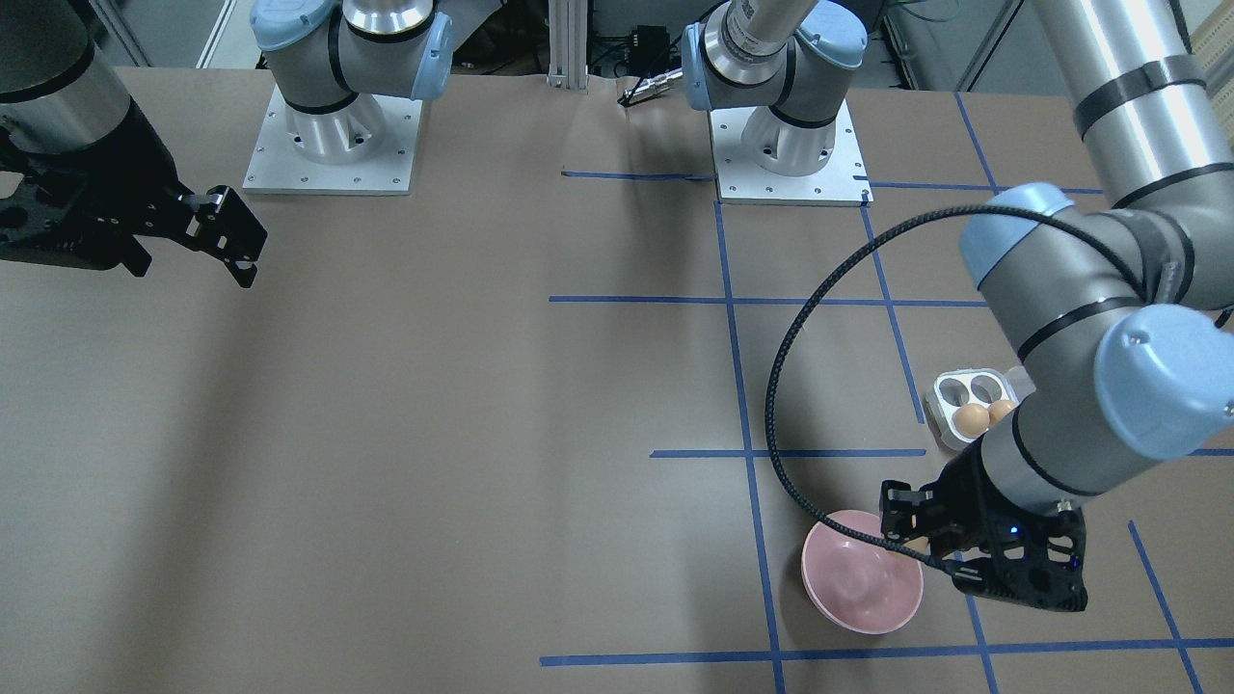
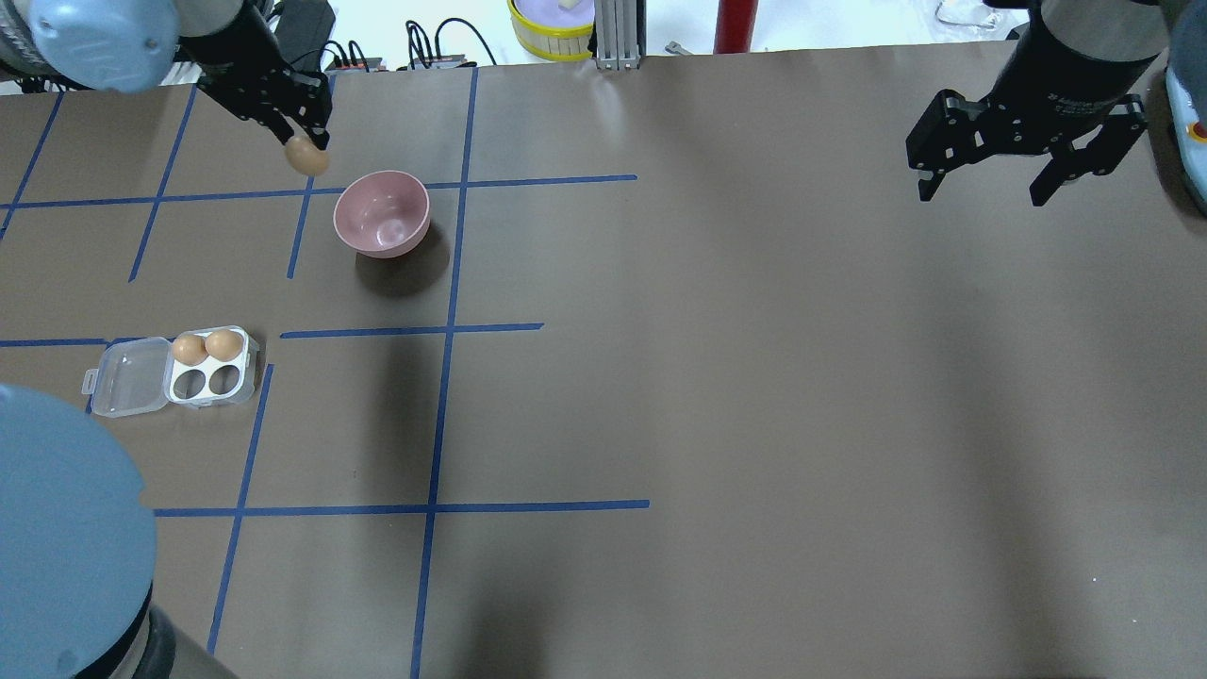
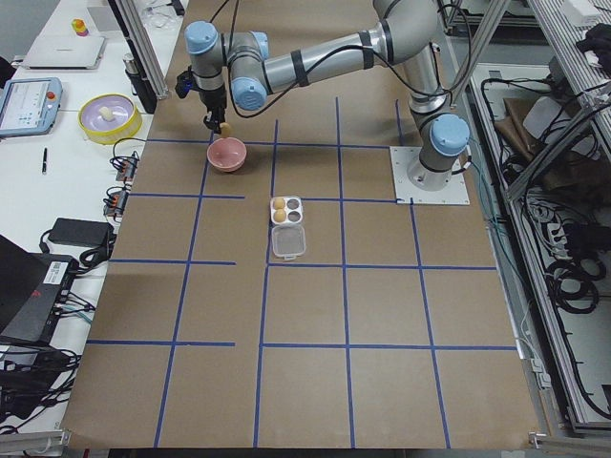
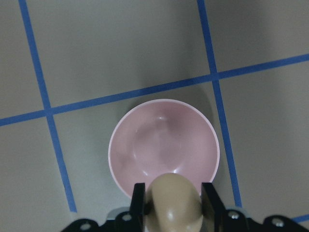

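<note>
My gripper is shut on a brown egg [image 2: 306, 155], which in the left wrist view [image 4: 171, 208] hangs over the near rim of a pink bowl [image 4: 159, 140]. The bowl [image 1: 862, 584] stands empty on the taped table, partly behind the gripper in the front view. A white egg carton [image 2: 213, 379] with an open clear lid [image 2: 130, 379] holds two brown eggs [image 2: 206, 345] in one row; its other two cups are empty.
Other robot arms [image 1: 347, 58] stand around the table, one with a black gripper [image 2: 1030, 147] at the top right of the top view. The middle of the table [image 2: 769, 396] is clear. A yellow tub [image 3: 103, 134] sits on the side bench.
</note>
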